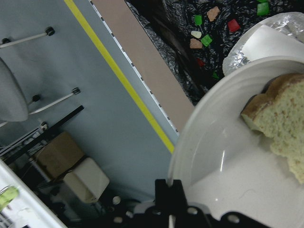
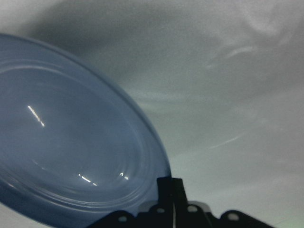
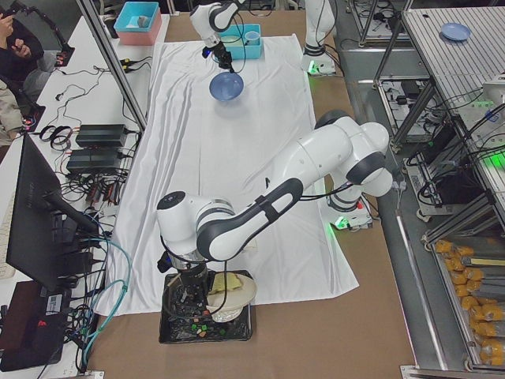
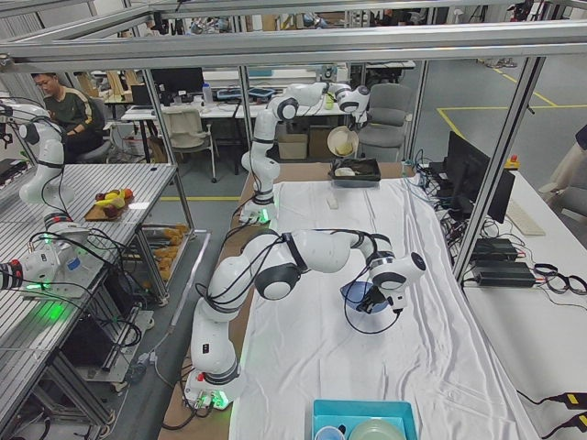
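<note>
My left gripper is shut on the rim of a cream plate point(image 1: 223, 180), which carries a piece of bread point(image 1: 280, 118) and is tilted above a black bin point(image 3: 170, 332). A white dish point(image 1: 266, 45) and small coloured bits lie in the bin. Across the sheet, my right gripper is shut on the edge of a blue plate point(image 2: 76, 123), held over the white sheet.
A turquoise tray point(image 4: 362, 410) with a cup and dish sits at the right arm's end of the table. The middle of the sheet point(image 3: 205, 150) is largely clear. A monitor and cables line one side.
</note>
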